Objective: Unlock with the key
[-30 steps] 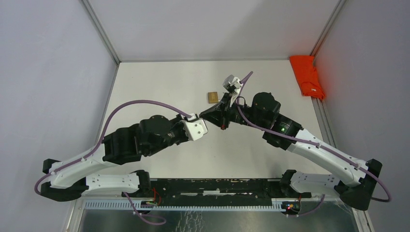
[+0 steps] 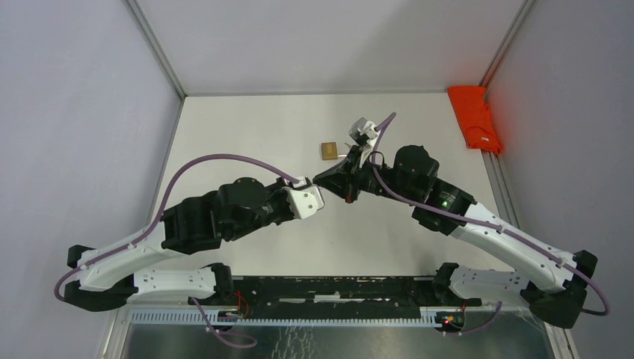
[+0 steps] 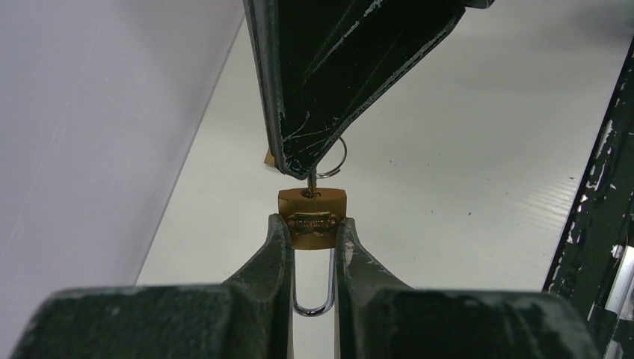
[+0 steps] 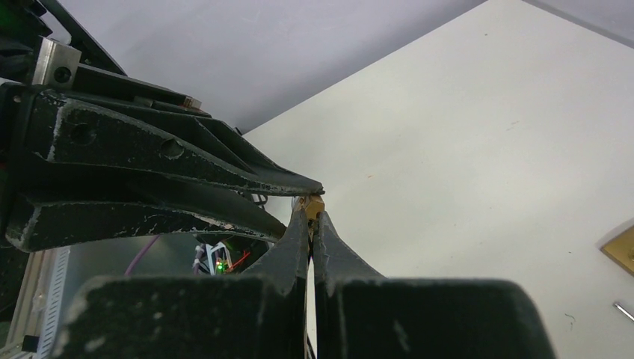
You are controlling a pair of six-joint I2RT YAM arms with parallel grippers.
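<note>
In the left wrist view my left gripper is shut on a brass padlock (image 3: 312, 202), its steel shackle (image 3: 314, 309) hanging below. A key (image 3: 312, 178) with a ring (image 3: 343, 153) stands in the keyhole on top, its head at the tips of my right gripper, which looms above. In the right wrist view my right gripper is shut; the key between its fingers is hard to make out, with the padlock just beyond. From the top, both grippers meet near the middle.
A second brass padlock (image 2: 329, 150) lies behind the grippers, its steel shackle open. An orange cloth (image 2: 474, 117) lies at the back right. The white table (image 2: 247, 127) is otherwise clear but for some keys by the second padlock, mostly hidden by my right gripper.
In the top view both grippers have shifted slightly to the right, the right arm a little more, staying close together. The padlock behind them has not moved.
</note>
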